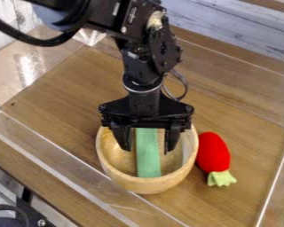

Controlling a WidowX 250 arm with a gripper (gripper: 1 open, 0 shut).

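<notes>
A wooden bowl (116,167) sits near the front of the table, with a long light-green object (149,161) lying inside it. My black gripper (147,143) hangs over the bowl with its fingers open, one on either side of the green object's upper part. A red plush vegetable with a pale green top (213,153) lies just right of the bowl, outside it.
The wooden table (67,102) is clear to the left and behind. Clear strips run along its front-left and right edges. A pale plank wall stands at the back.
</notes>
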